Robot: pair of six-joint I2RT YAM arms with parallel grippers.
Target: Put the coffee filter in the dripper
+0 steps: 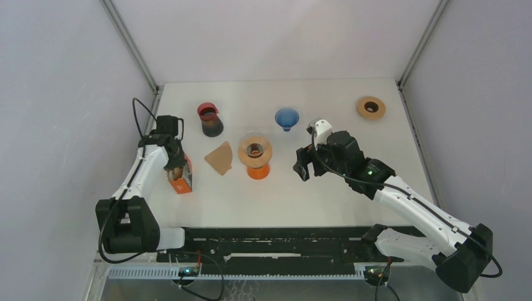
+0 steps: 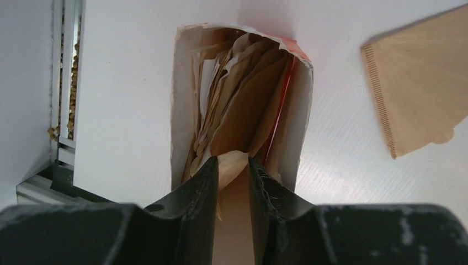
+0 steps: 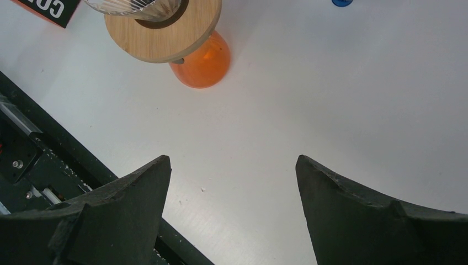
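Note:
In the left wrist view my left gripper reaches over the open filter box, its fingertips a small gap apart. A pale filter edge shows in that gap; whether the fingers touch it cannot be told. Several brown paper filters stand inside the box. One loose coffee filter lies flat on the table, right of the box. The clear ribbed dripper sits in a wooden ring over an orange base. My right gripper is open and empty above bare table.
A dark carafe with a red top stands behind the loose filter. Farther right are a blue dripper and, at the back right, another wooden ring. The front middle of the table is clear.

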